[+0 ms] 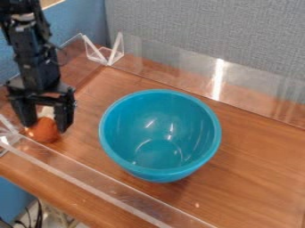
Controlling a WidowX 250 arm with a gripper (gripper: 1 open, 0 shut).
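Note:
My black gripper (43, 109) is lowered at the left of the table, open, its two fingers on either side of an orange object (45, 131) with a pale part on top. The gripper partly covers that object. A large blue bowl (160, 134) sits in the middle of the table, to the right of the gripper.
Clear plastic walls (217, 80) edge the wooden table (256, 165) at back and front. A white bracket (105, 53) stands at the back left corner. The table's right part is clear.

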